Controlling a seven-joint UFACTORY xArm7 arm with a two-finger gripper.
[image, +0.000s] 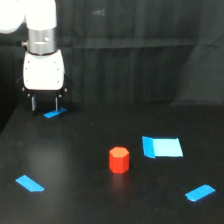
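At the left back, my gripper (46, 105) hangs from the white arm (44, 70) with its two dark fingers apart. Between them I see nothing held. A red block (119, 160), roughly hexagonal in outline, sits on the black table right of centre, well away from the gripper, nearer the camera and to its right.
Blue strips lie on the black surface: one (55, 112) by the gripper, one (30, 184) at front left, one (200, 192) at front right. A light blue square (167, 147) adjoins a darker blue piece (148, 147) behind the block. A dark curtain (140, 50) closes the back.
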